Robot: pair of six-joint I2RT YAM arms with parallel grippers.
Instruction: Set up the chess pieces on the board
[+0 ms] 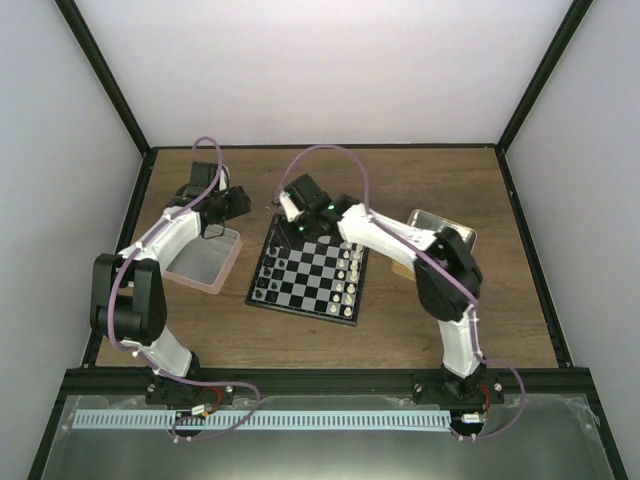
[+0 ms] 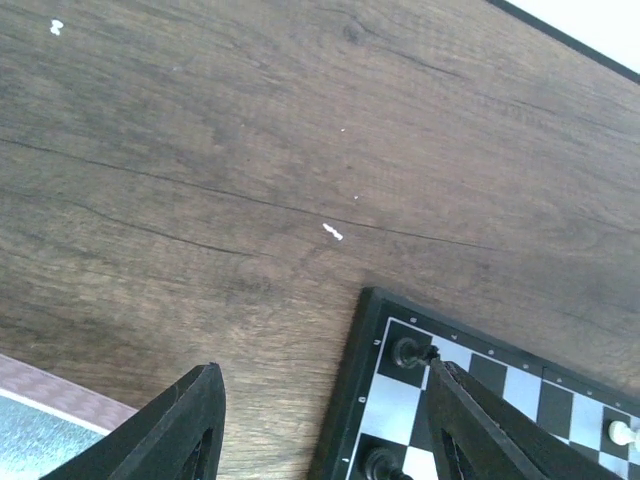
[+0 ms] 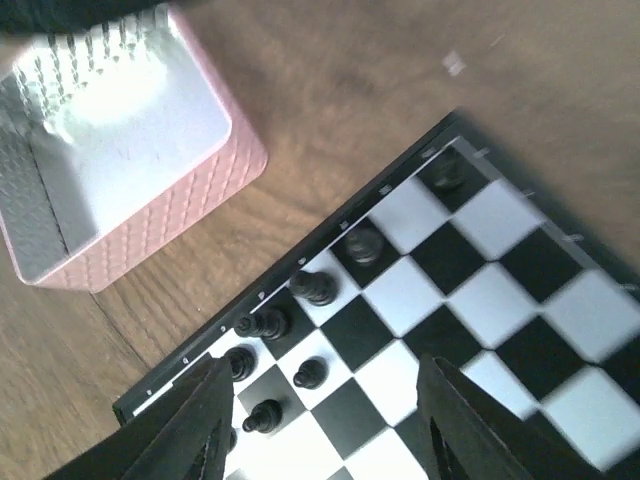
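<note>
The chessboard (image 1: 305, 285) holds dark pieces along its left side and white pieces along its right. In the right wrist view, several black pieces (image 3: 312, 285) stand on its squares. My right gripper is over the board, fingers apart, nothing seen between them. My left gripper hangs left of the board's far corner, fingers apart over the wood, with a black piece (image 2: 408, 352) just beyond its right finger.
A pink bin (image 1: 200, 268) lies left of the board, empty where visible. A metal tray (image 1: 445, 230) is at right, partly under the right arm. The table behind the board is clear.
</note>
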